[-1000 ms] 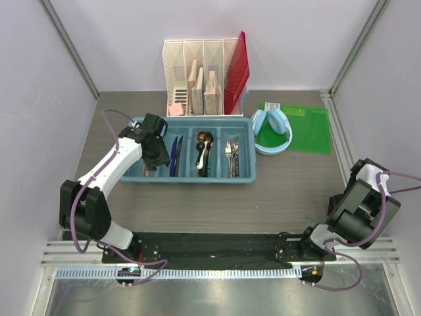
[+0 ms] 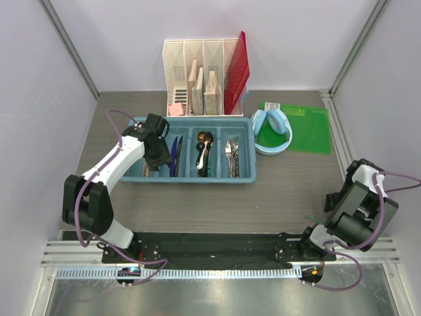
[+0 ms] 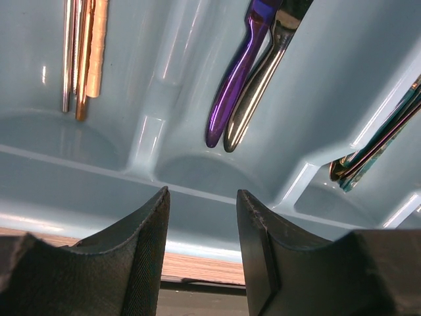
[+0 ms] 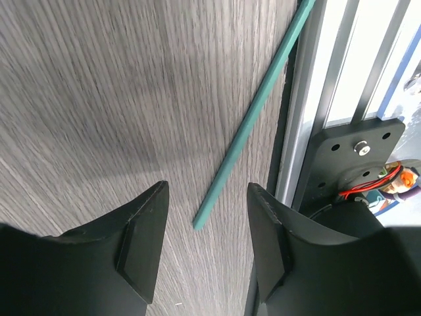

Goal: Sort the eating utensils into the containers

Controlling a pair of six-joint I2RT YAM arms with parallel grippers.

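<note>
A blue-grey divided tray (image 2: 187, 125) holds the utensils in separate compartments. Purple and dark-handled knives (image 2: 173, 157) lie side by side in one, spoons (image 2: 204, 151) in another, forks (image 2: 231, 158) in the rightmost. Thin sticks (image 3: 82, 59), including a wooden one, lie in the leftmost compartment. Above the tray's left part is my left gripper, its fingers apart and nothing between them. A thin teal stick (image 4: 243, 131) rests on the table at the right. Over its lower end my right gripper is open, the stick showing on the table beyond the gap.
Behind the tray stands a white file rack (image 2: 175, 66) with a red sheet (image 2: 238, 76). Light-blue headphones (image 2: 263, 148) and a green folder (image 2: 306, 128) lie right of the tray. Bare table (image 2: 289, 191) spans the middle right.
My left arm has shifted slightly to the right over the tray. The right gripper has moved a little left and toward the front. The utensils have stayed in place.
</note>
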